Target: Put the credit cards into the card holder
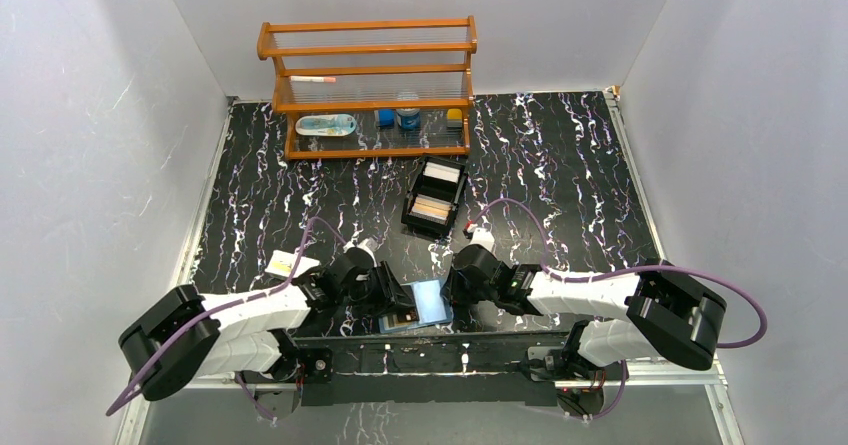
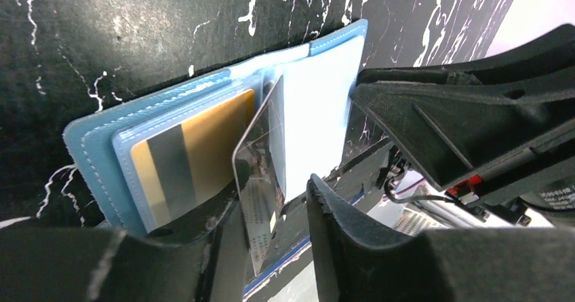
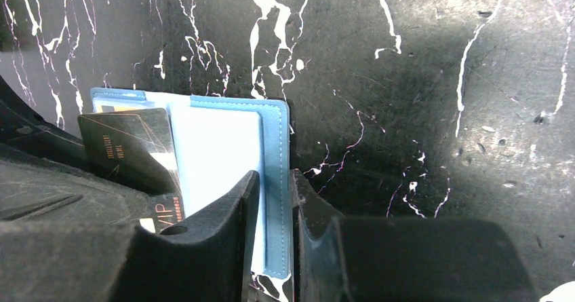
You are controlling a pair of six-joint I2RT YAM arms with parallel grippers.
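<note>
The light blue card holder [image 2: 102, 139] lies spread on the dark table, with a gold card striped in grey [image 2: 203, 156] in its left side and a white sleeve [image 2: 325, 98] on its right. A black card [image 2: 260, 180] stands tilted up from the holder's middle. Its lower part lies between the part-open fingers of my left gripper, nearer the left finger; firm contact cannot be made out. At the holder's right edge, my right gripper is part open, its fingertips on either side of the blue border [image 3: 276, 146].
Behind the arms stands an open black case [image 1: 435, 197] with more cards inside. A white card-like piece [image 1: 290, 263] lies behind the left arm. At the back is a wooden rack [image 1: 370, 105]. Table to the right is clear.
</note>
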